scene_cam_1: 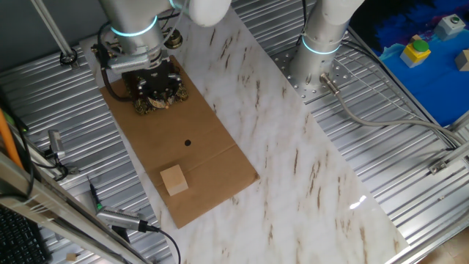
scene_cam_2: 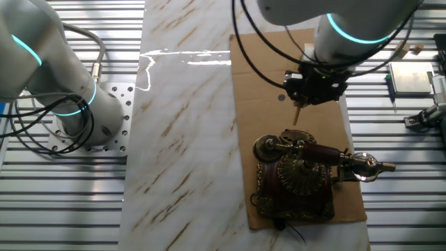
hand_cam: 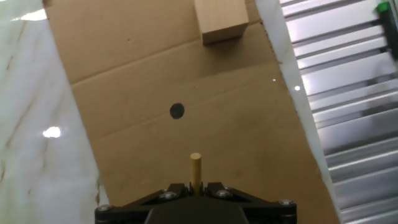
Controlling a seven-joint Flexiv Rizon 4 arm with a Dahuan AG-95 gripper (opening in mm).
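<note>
My gripper is shut on a thin wooden stick [hand_cam: 196, 167], whose tip sticks out past the fingers. In exterior view 2 the gripper [scene_cam_2: 301, 102] hangs over the cardboard with the stick [scene_cam_2: 297, 116] pointing toward an old-style telephone [scene_cam_2: 296, 183]. This dark red and brass telephone has its handset lying across the top. Exterior view 1 shows the telephone [scene_cam_1: 161, 95] partly hidden by the arm, at one end of the cardboard. Whether the stick touches it cannot be told.
A pale wooden block [scene_cam_1: 174, 180] rests near the other end of the brown cardboard [scene_cam_1: 209, 158]. Between block and telephone is a black round spot [hand_cam: 177, 111]. My own arm's base [scene_cam_1: 314, 70] stands to the side. The marble-patterned board [scene_cam_1: 293, 191] has bare room.
</note>
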